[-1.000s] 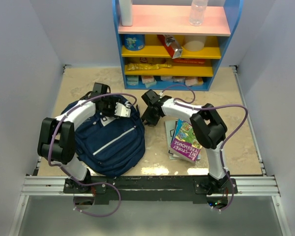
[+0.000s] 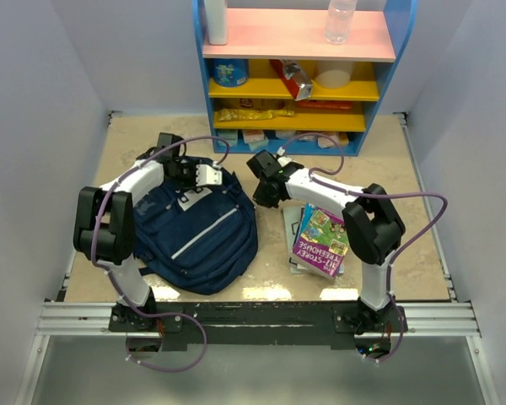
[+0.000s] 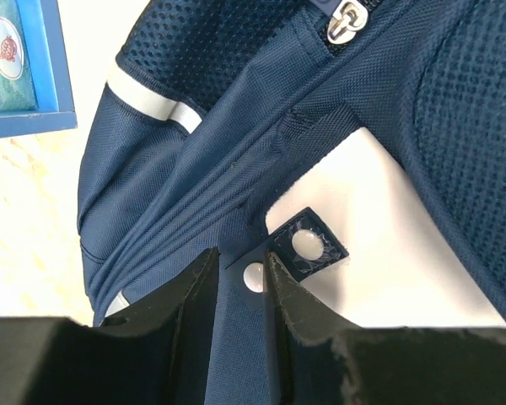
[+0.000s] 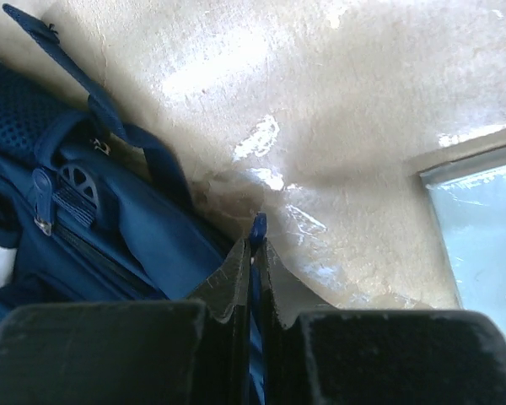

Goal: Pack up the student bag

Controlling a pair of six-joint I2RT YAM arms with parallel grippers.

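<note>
The navy student bag (image 2: 207, 245) lies on the left half of the table, its front with a pale zip line facing up. Over its upper part, my left gripper is shut on the bag's navy fabric, close to a dark tab with white snaps (image 3: 307, 245) and a white panel (image 3: 371, 219). At the bag's right edge, my right gripper is shut with a blue zip pull pinched at its tips. A colourful Treehouse book (image 2: 322, 240) rests right of the bag on a pale flat item (image 2: 293, 221).
Behind the bag stands a blue shelf (image 2: 204, 84) holding a blue tub (image 2: 230, 72), a foil-ended box (image 2: 292, 78), yellow packets (image 2: 257, 114) and a clear bottle (image 2: 340, 21). Bare table (image 2: 266, 253) shows between bag and book.
The bag has shifted a little to the right and towards the shelf. My right gripper has moved up and right along with it, my left one down and towards the shelf, both staying at the bag. The book has not moved.
</note>
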